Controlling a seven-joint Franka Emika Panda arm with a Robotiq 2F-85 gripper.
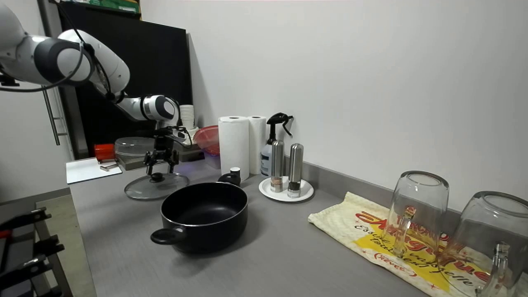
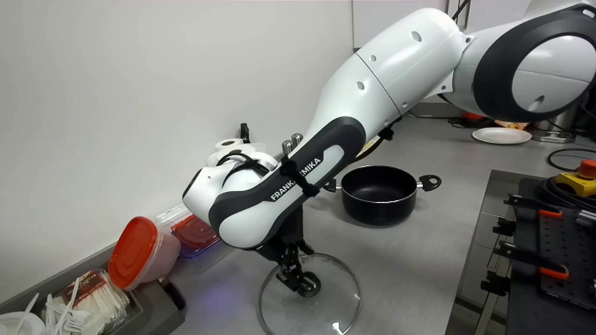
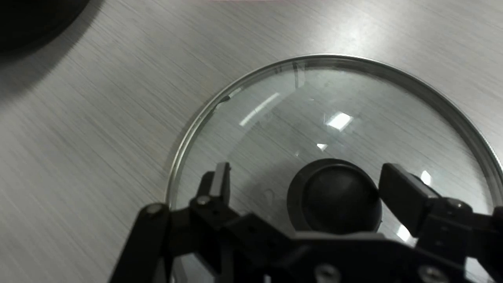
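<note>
A clear glass lid [image 3: 264, 141] with a metal rim lies flat on the grey counter. Its round black knob [image 3: 339, 198] sits between the spread fingers of my gripper, closer to the right finger [image 3: 401, 193] than to the left one. In exterior view 1 the open gripper [image 1: 161, 168] is low over the lid [image 1: 148, 189], its fingertips around knob height. From exterior view 2 the lid [image 2: 335, 307] is plain to see, but the arm partly covers the gripper. An empty black pot [image 1: 205, 215] with two handles stands uncovered beside the lid.
Paper towel rolls [image 1: 234, 146], a spray bottle [image 1: 267, 153] and a white plate [image 1: 302, 194] with two grinders line the wall. Glass mugs [image 1: 418, 213] stand on a cloth [image 1: 366, 232]. Red-lidded containers [image 2: 134, 251] are near the wall. The counter's front strip is clear.
</note>
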